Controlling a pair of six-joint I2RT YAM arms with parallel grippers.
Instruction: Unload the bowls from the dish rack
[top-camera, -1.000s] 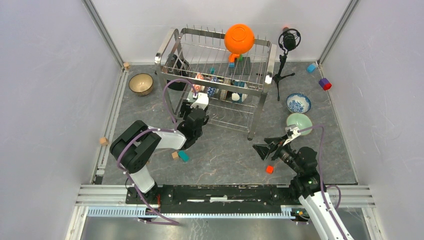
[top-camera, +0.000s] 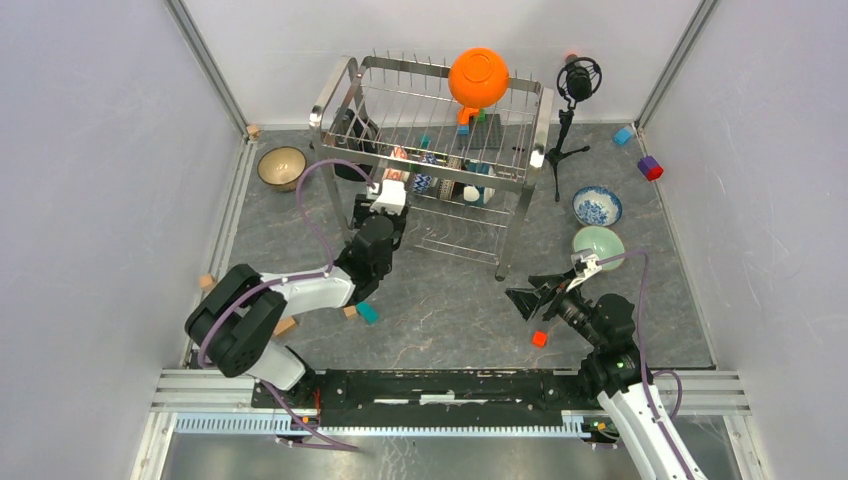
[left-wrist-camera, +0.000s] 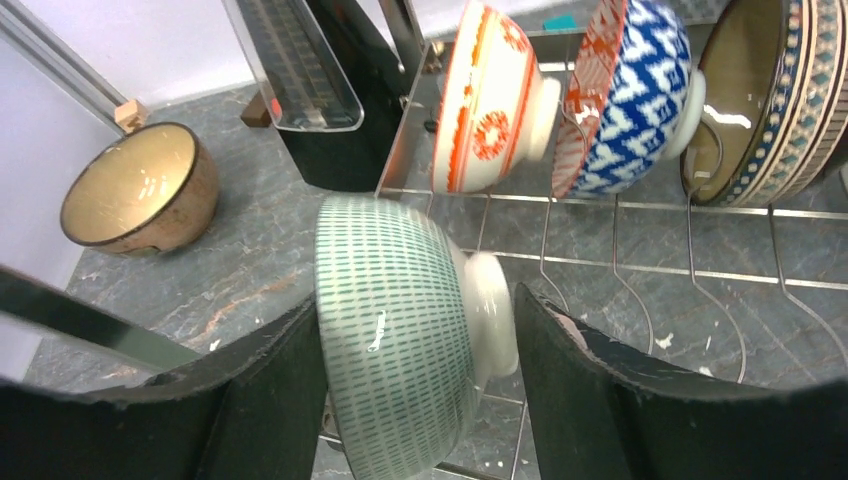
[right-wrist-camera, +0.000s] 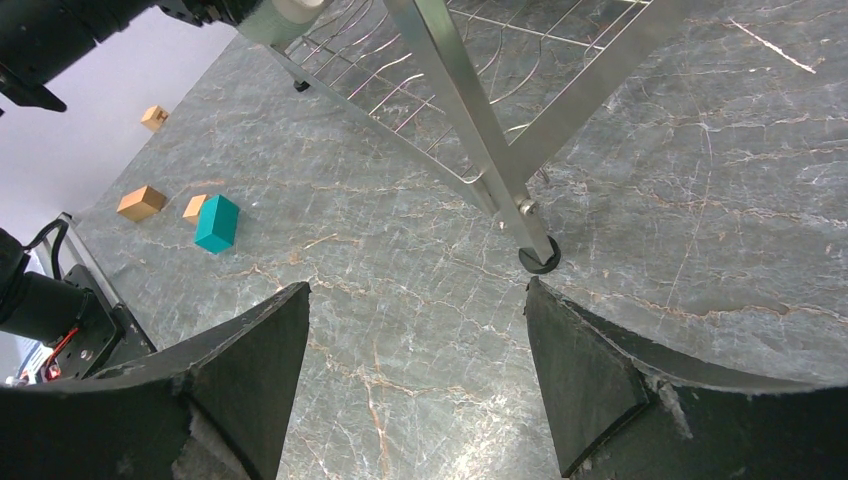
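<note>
My left gripper has its fingers around a green checked bowl (left-wrist-camera: 390, 320) at the front left of the dish rack (top-camera: 530, 150)'s lower tier; whether it grips cannot be told. An orange-striped bowl (left-wrist-camera: 490, 110), a blue-patterned bowl (left-wrist-camera: 635, 95) and a brown patterned bowl (left-wrist-camera: 780, 100) stand on edge behind it. An orange bowl (top-camera: 478, 77) is on the upper tier. My right gripper hangs open with nothing between its fingers, right of the rack.
A tan bowl (top-camera: 282, 168) lies left of the rack; a blue-white bowl (top-camera: 597, 205) and pale green bowl (top-camera: 598, 243) lie to its right. A microphone stand (top-camera: 563, 125), several blocks and a black appliance (left-wrist-camera: 330, 130) are around. The front middle is mostly clear.
My left arm has shifted a little left and toward the front in the top view. The right arm looks unchanged.
</note>
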